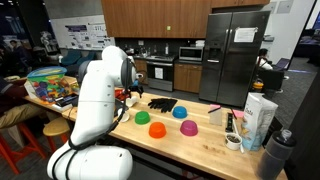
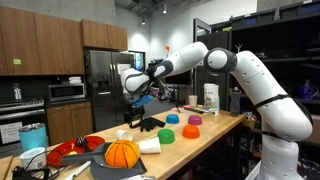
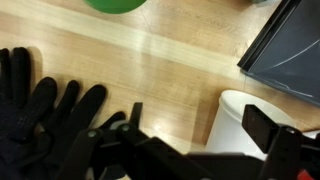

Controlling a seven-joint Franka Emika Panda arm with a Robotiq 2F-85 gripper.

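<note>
My gripper is open, with bare wood and part of a white cup-like object showing between its fingers in the wrist view. A white cup-like object [image 3: 238, 124] lies toward the right finger, partly hidden by it; I cannot tell whether they touch. Black gloves [image 3: 48, 122] lie past the left finger. At the top edge shows part of a green bowl [image 3: 115, 3]. In exterior view 1 the gripper [image 1: 137, 92] hangs over the table's far left part, left of the gloves [image 1: 162, 104] and beyond the green bowl [image 1: 142, 117].
Orange [image 1: 157, 130], blue [image 1: 180, 113] and pink [image 1: 188, 129] bowls stand along the table. A dark tray [image 3: 290, 50] borders the cup's side. An orange ball [image 2: 122, 154] and a red plate [image 2: 80, 146] crowd the other end. Bare wood [image 1: 195, 155] lies near the front.
</note>
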